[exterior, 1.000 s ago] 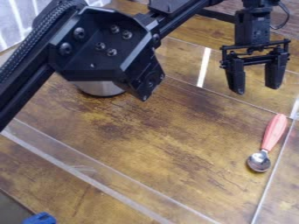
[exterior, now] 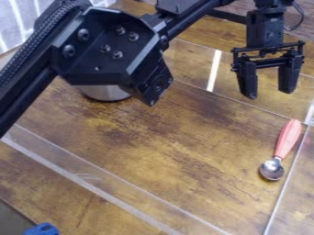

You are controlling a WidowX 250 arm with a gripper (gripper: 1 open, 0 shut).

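My gripper [exterior: 269, 81] hangs open at the upper right, above the wooden table [exterior: 147, 165], with nothing between its fingers. Below it, toward the right edge, lies a spoon or scoop [exterior: 287, 139] with a pink handle and a round metal head pointing toward the front. A metal container [exterior: 103, 93] stands at the upper left, mostly hidden behind my arm.
My dark arm spans the top left. A small blue object [exterior: 40, 229] is at the bottom left corner. Pale tape strips [exterior: 215, 71] cross the table. The middle and front of the table are clear.
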